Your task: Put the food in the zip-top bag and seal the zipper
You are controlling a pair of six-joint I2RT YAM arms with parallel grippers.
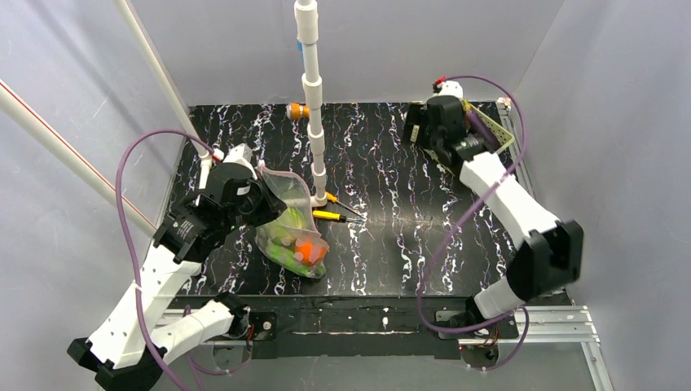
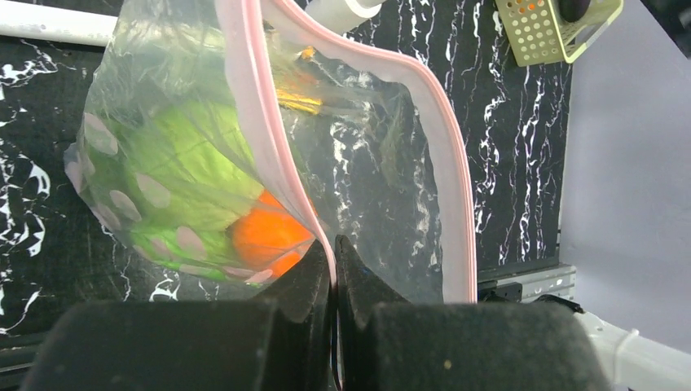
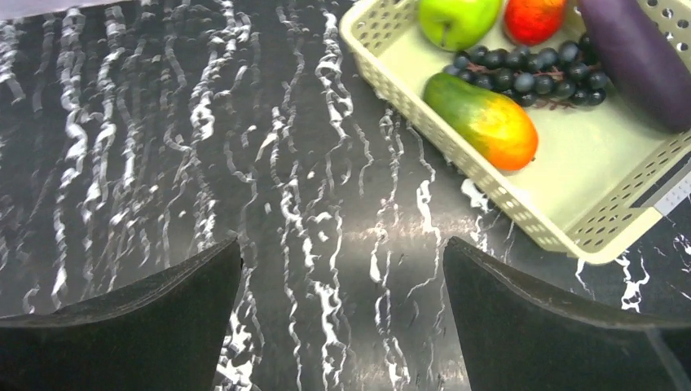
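Observation:
A clear zip top bag point(image 2: 187, 147) with a pink-edged mouth hangs from my left gripper, which is shut on the rim of its opening. Inside the bag show green food and an orange item point(image 2: 269, 232); its mouth gapes in the left wrist view. My right gripper is open and empty, with bare table between its fingers. In the right wrist view the food basket point(image 3: 489, 175) lies ahead and to the right of it, holding a green apple point(image 3: 458, 18), a red fruit point(image 3: 534, 16), dark grapes point(image 3: 530, 77), a mango point(image 3: 481, 120) and an eggplant point(image 3: 640, 61).
A white upright pole point(image 1: 316, 122) stands behind the bag, an orange-and-white object point(image 1: 297, 112) near its far side. Two yellow-handled tools point(image 1: 332, 216) lie right of the bag. The table's middle and right front are clear.

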